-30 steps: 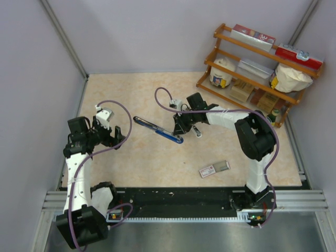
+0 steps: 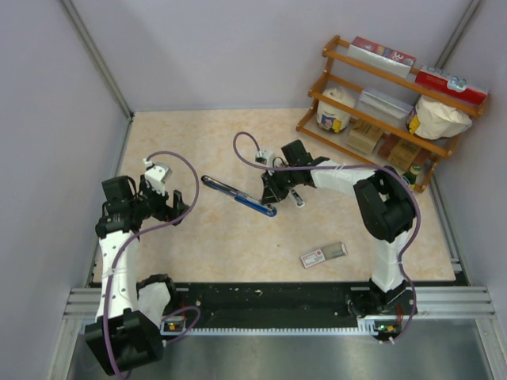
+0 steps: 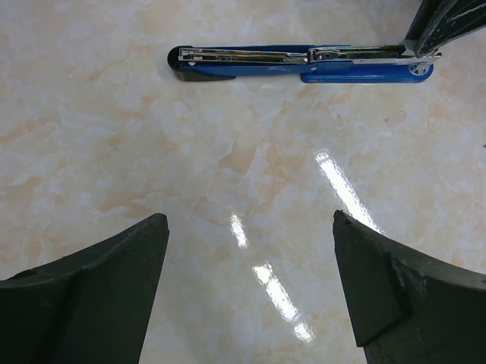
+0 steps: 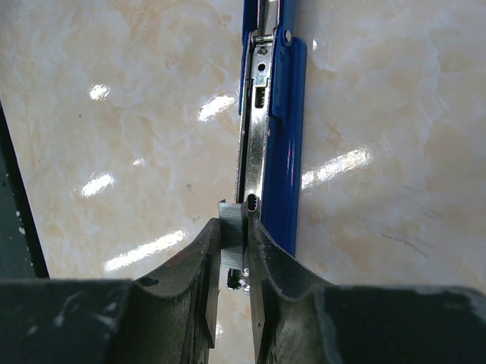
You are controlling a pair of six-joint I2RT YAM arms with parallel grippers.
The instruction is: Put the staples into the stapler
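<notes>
The blue stapler (image 2: 223, 188) lies opened out flat on the table, its metal magazine (image 4: 258, 136) facing up. A short grey strip of staples (image 4: 232, 236) is between the fingertips of my right gripper, over the end of the magazine. The strip sits close by the left finger; whether both fingers press on it, or whether it rests in the channel, is unclear. My left gripper stands wide open over bare table, left of the stapler in the top view. From the left wrist, the right fingers (image 3: 437, 26) cover part of the stapler's end.
A staple box (image 2: 324, 254) lies near the front edge at the right. Just right of my right gripper is a small grey-white object (image 2: 297, 198). A wooden rack (image 2: 380, 71) with boxes and tubs fills the back right. The front middle of the table is clear.
</notes>
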